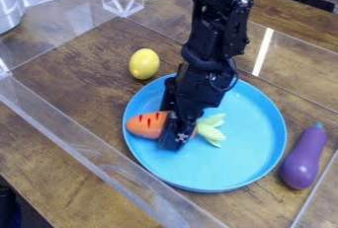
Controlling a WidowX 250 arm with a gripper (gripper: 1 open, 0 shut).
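Observation:
The black arm reaches down from the top into a blue plate [238, 168]. Its gripper [179, 128] is low in the plate, shut on an orange carrot [145, 123], whose tip pokes out to the left. Pale green leaves [211, 131] show to the right of the fingers. The middle of the carrot is hidden behind the dark gripper.
A yellow lemon [144, 63] lies on the wooden table [73, 74] behind the plate at left. A purple eggplant [303, 158] lies to the right of the plate. A clear plastic edge crosses the lower left.

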